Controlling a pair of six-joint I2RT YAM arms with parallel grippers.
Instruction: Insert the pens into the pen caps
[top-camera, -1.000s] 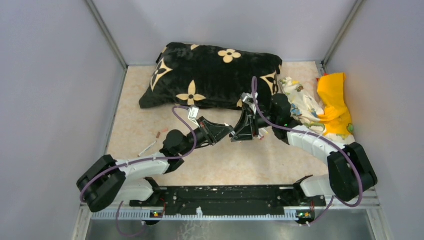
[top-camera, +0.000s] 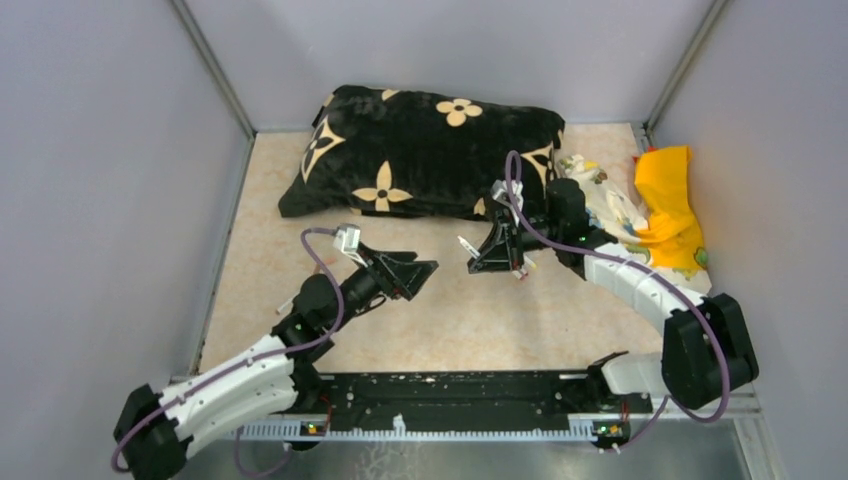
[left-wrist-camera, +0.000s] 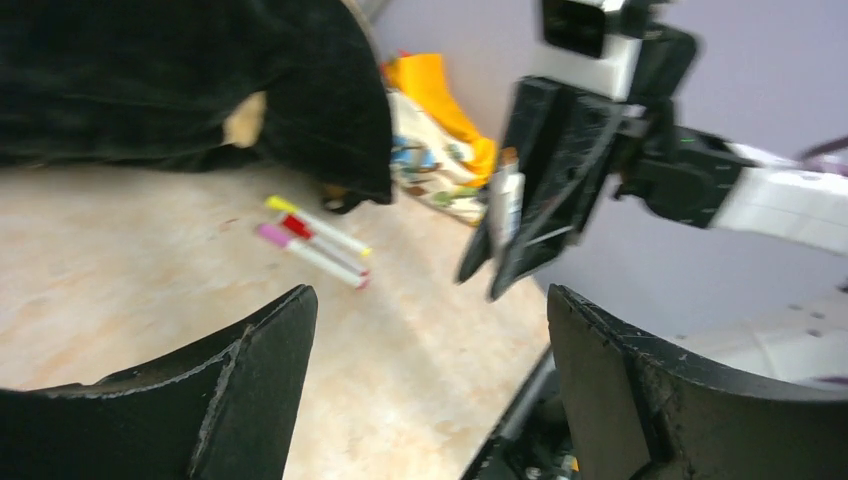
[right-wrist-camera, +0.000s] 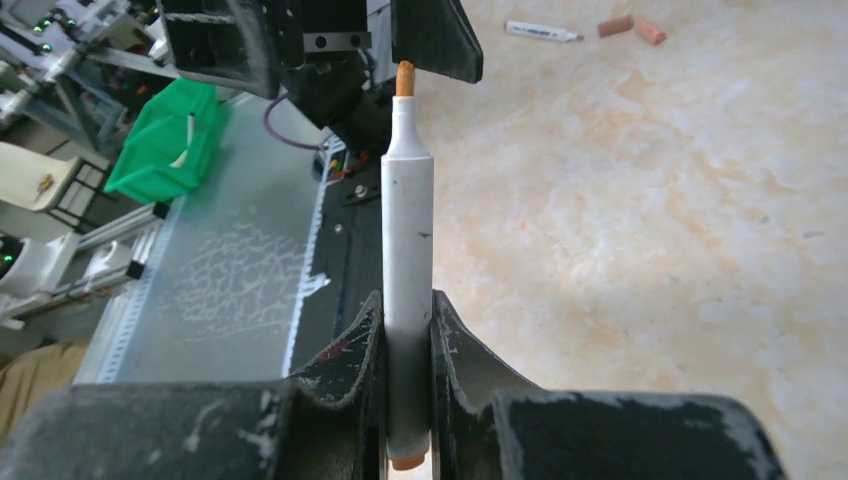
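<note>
A white pen (right-wrist-camera: 408, 230) with a bare orange-brown tip stands between the fingers of my right gripper, which press on both sides of its barrel. From above, the same pen (top-camera: 467, 246) shows at that gripper, right of the table's middle. My left gripper (top-camera: 424, 281) is open and empty, a short way left of it. Another uncapped white pen (right-wrist-camera: 538, 31) lies on the table near a brown cap (right-wrist-camera: 615, 26) and an orange cap (right-wrist-camera: 651, 32). Three capped pens rest together: yellow (left-wrist-camera: 330, 228), red (left-wrist-camera: 328, 245) and magenta (left-wrist-camera: 312, 257).
A black flowered cushion (top-camera: 430, 150) fills the back of the table. Patterned cloth and a yellow cloth (top-camera: 668, 205) lie at the right. The front middle of the tabletop (top-camera: 480, 330) is clear.
The left gripper has drawn back left and toward the front, away from the right gripper, and has opened. The right gripper has barely shifted, and the pen at it now shows clear.
</note>
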